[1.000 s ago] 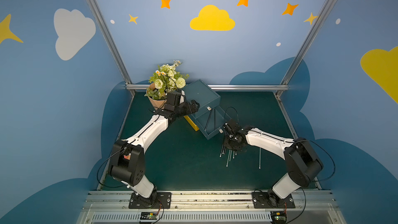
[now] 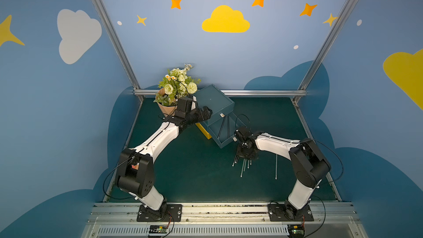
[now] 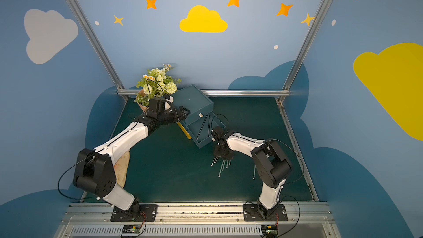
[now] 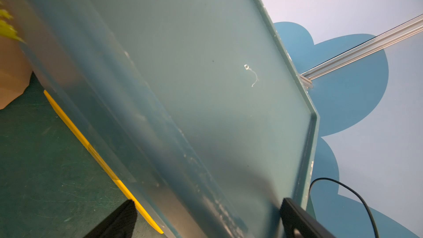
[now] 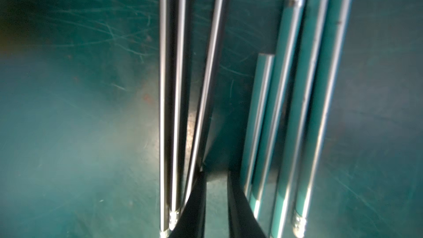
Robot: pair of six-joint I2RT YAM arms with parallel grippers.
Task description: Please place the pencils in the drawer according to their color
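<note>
The teal drawer unit (image 2: 213, 99) stands at the back with a drawer (image 2: 225, 134) pulled out, holding a few dark pencils. My left gripper (image 2: 205, 113) is at the unit's upper box; its fingers (image 4: 299, 220) straddle a corner in the left wrist view, closure unclear. My right gripper is low over the pencils on the mat, part open, its tips among dark pencils (image 5: 178, 105) on one side and teal pencils (image 5: 304, 119) on the other. Nothing clearly sits between its fingers.
A flower bouquet (image 2: 176, 83) stands left of the unit, and a yellow piece (image 2: 205, 132) shows under it. A lone pencil (image 2: 276, 169) lies to the right.
My right arm has shifted slightly left over the pencil pile, its elbow moving inward. The left arm and drawer unit look unchanged.
</note>
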